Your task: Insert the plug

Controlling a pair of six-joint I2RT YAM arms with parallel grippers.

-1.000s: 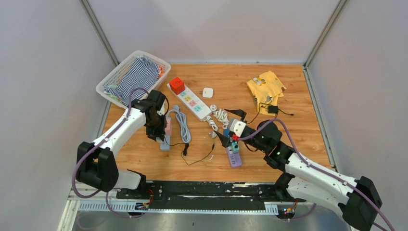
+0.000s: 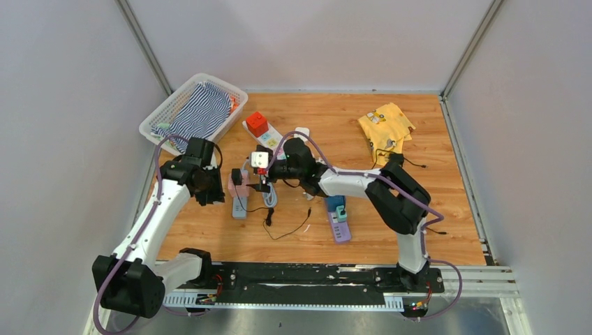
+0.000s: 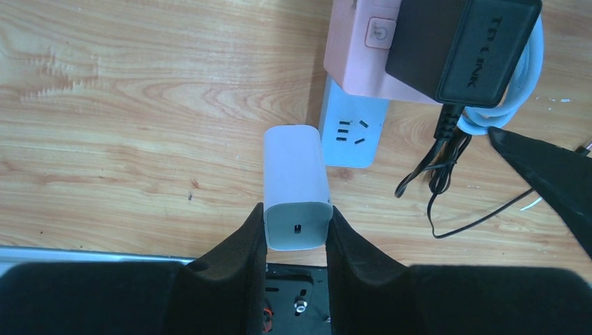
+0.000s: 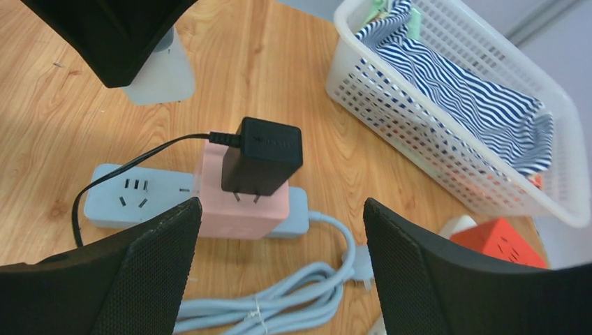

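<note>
A white plug block is pinched between the fingertips of my left gripper, held just left of the blue strip end. A black TP-LINK adapter sits on the pink block of the light-blue power strip, with its cable trailing off. At the strip's near end, a socket face shows bare slots. My right gripper is part open, its fingers apart on the right side of the black adapter, with nothing gripped.
A coiled light-blue cord lies beside the strip. Behind stand a white basket with striped cloth and a red cube on a white strip. A purple strip lies right of centre; yellow cloth is at the far right.
My right arm has swung left across the table, from the purple strip to beside the black adapter. The left gripper has shifted left, off the strip, with the white block in it.
</note>
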